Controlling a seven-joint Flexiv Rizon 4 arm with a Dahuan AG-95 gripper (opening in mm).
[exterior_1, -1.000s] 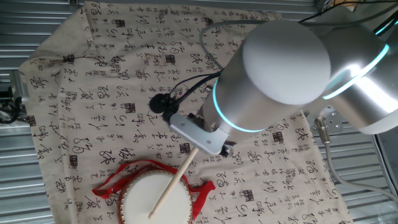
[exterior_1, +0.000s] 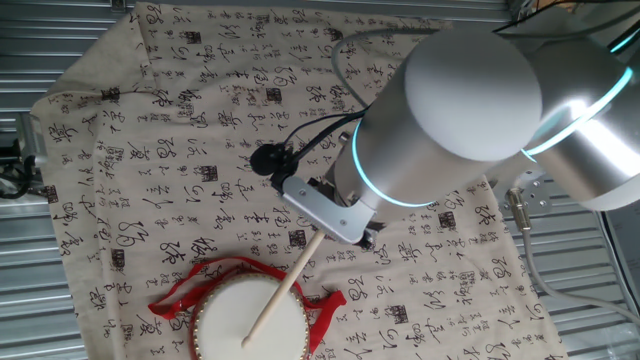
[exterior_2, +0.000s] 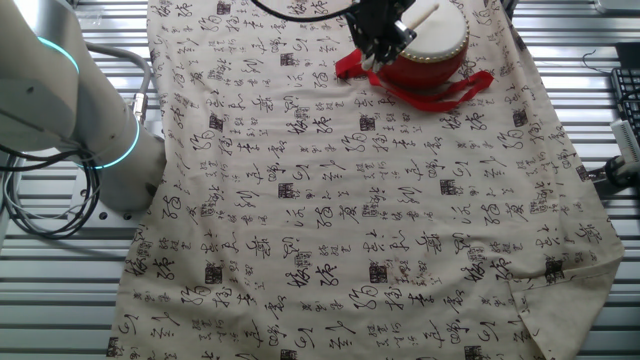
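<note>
A drum with a pale round head (exterior_1: 252, 322) and a red body (exterior_2: 426, 73) rests on the cloth, a red ribbon (exterior_2: 440, 102) trailing around it. My gripper (exterior_2: 385, 40) is shut on a light wooden drumstick (exterior_1: 284, 287), which slants out from beneath the gripper's mount. In exterior view 1 the stick's tip appears over the drum head; whether it touches is unclear. The mount hides the fingers there, and they are small and dark in exterior view 2.
A patterned cream cloth (exterior_2: 330, 220) covers the table, with wide clear areas away from the drum. Its corner (exterior_2: 565, 305) is folded over. A dark device (exterior_2: 615, 172) stands at one edge, and a keyboard (exterior_2: 628, 95) lies beyond the cloth.
The arm has shifted slightly right in exterior view 1, and the drumstick has moved a little with it. The drum and ribbon have stayed put.
</note>
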